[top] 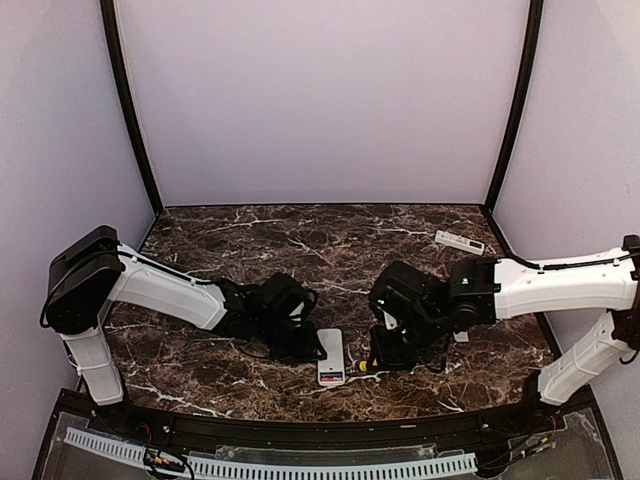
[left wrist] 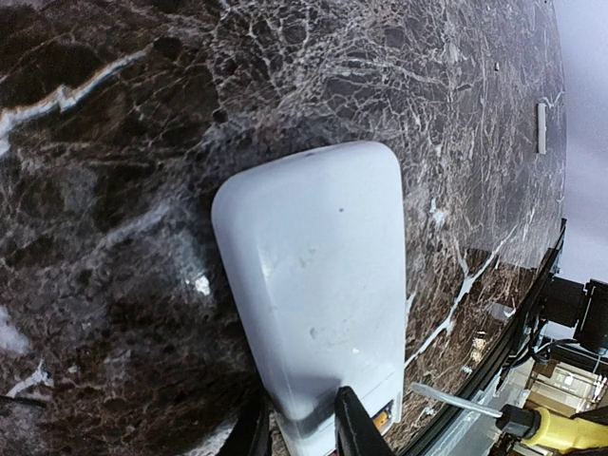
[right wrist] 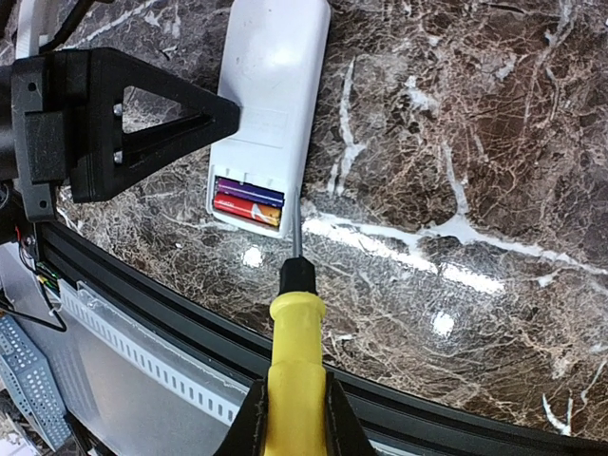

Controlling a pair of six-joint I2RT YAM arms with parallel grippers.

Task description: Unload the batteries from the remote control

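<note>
The white remote control [right wrist: 271, 85] lies back up on the marble table, its battery compartment uncovered. Inside are a purple battery [right wrist: 249, 192] and a red-orange battery [right wrist: 247, 209], side by side. My left gripper is shut on the remote's long left edge, one finger overlapping its back. Held by its yellow handle in my right gripper is a screwdriver [right wrist: 297, 318]. Its thin metal tip reaches the compartment's right-hand edge; whether it touches a battery I cannot tell. Both batteries appear seated in the compartment.
A white strip-like object [top: 460, 242] rests at the table's back right. Another small pale item [top: 461, 337] is partly hidden by the right arm. Bare table spreads behind the remote, and a dark rail [top: 300, 430] runs along the front edge.
</note>
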